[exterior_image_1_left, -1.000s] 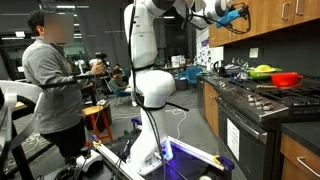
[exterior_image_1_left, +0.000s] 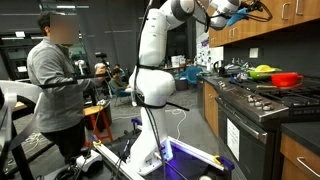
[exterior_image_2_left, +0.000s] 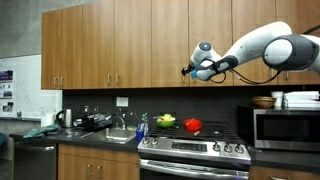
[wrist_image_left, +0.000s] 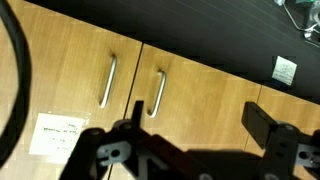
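Note:
High up at the wooden wall cabinets (exterior_image_2_left: 150, 50), my gripper (exterior_image_2_left: 186, 72) is near the lower part of a door. In the wrist view the gripper is open, its black fingers (wrist_image_left: 125, 150) wide apart with nothing between them. Two slim metal handles, the left handle (wrist_image_left: 108, 82) and the right handle (wrist_image_left: 157, 93), sit on neighbouring doors. The right handle appears within the span of the fingers, nearer the left finger; how far off the door is, I cannot tell. In exterior view 1 the gripper (exterior_image_1_left: 262, 14) is small against the cabinets.
Below are a stove (exterior_image_2_left: 195, 148), a red pot (exterior_image_2_left: 193, 126) and a bowl of green and yellow items (exterior_image_2_left: 166, 120). A microwave (exterior_image_2_left: 285, 124) stands right of the stove. A person (exterior_image_1_left: 55, 85) stands left of the arm.
In exterior view 1 my gripper has moved right, toward the cabinet fronts, and the upper arm has shifted with it. The counter objects have stayed put.

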